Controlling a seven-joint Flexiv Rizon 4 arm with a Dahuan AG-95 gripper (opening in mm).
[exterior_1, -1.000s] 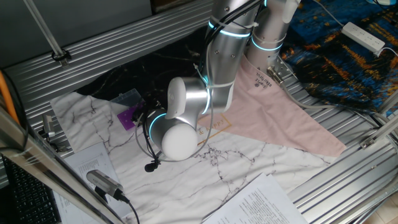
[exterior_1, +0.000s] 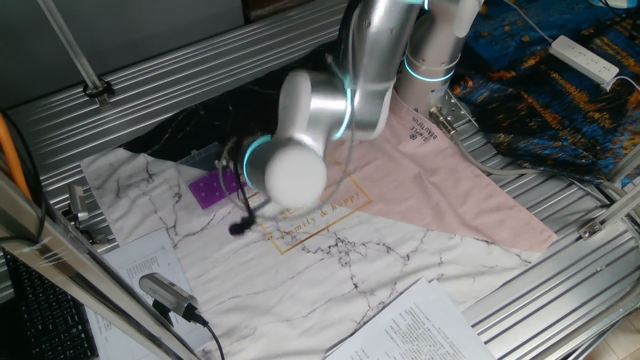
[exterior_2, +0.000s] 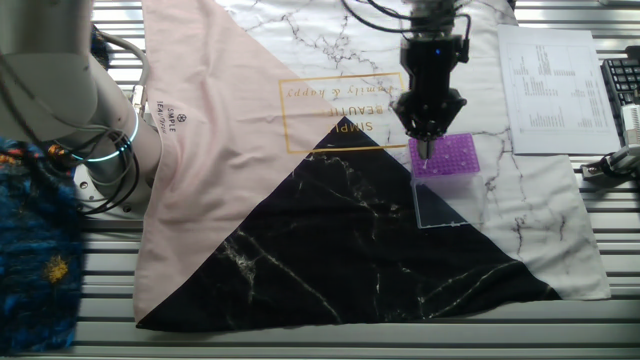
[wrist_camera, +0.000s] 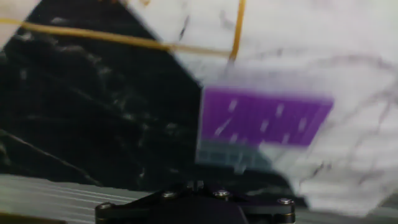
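Observation:
A purple rack (wrist_camera: 264, 116) holding several small pale tubes lies on the cloth, with its clear lid (exterior_2: 447, 205) folded open over the black part. In the wrist view, the gripper appears at the bottom edge, its fingertips together. Nothing clearly shows between them. From exterior view 2, the gripper (exterior_2: 427, 140) points down above the rack's left side, partly covering it. The arm's round white joint (exterior_1: 296, 176) hides the gripper in exterior view 1, where the purple rack (exterior_1: 212, 189) shows only in part. The wrist view is blurred.
A marble-patterned cloth (exterior_1: 400, 262) with pink and black areas covers the ribbed metal table. Printed sheets (exterior_2: 555, 90) lie at its edge. A small grey camera device (exterior_1: 168, 292) and metal posts stand along the side. Much of the cloth is bare.
The arm's end joint has moved up and slightly right in exterior view 1, between about a second ago and now. More of the cloth's gold lettering shows. The rack appears to stay in place.

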